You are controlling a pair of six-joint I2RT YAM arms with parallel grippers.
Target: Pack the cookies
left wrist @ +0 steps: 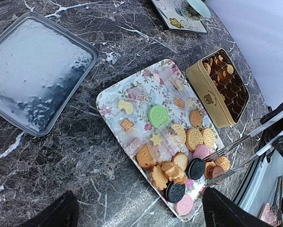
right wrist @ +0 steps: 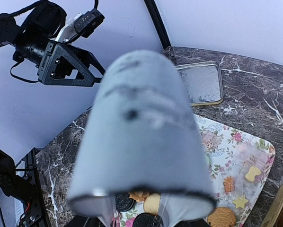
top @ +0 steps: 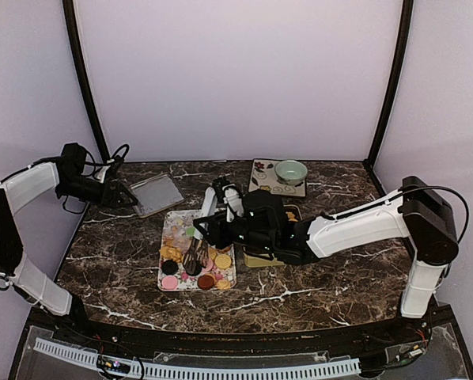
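Observation:
My right gripper is shut on a pair of metal tongs above the cookie tray. The two tong tips point down at the near part of the tray, spread apart close to a dark sandwich cookie; whether they touch it I cannot tell. The blurred tongs fill much of the right wrist view and hide that gripper's fingertips. On the floral tray lie loose cookies, a green round one and small wrapped ones. My left gripper stands open and empty at the left, near an empty metal tray.
Right of the cookie tray, partly under my right arm in the top view, stands a tan box with cookies inside. A pale green bowl rests on a patterned board at the back. The left front tabletop is clear.

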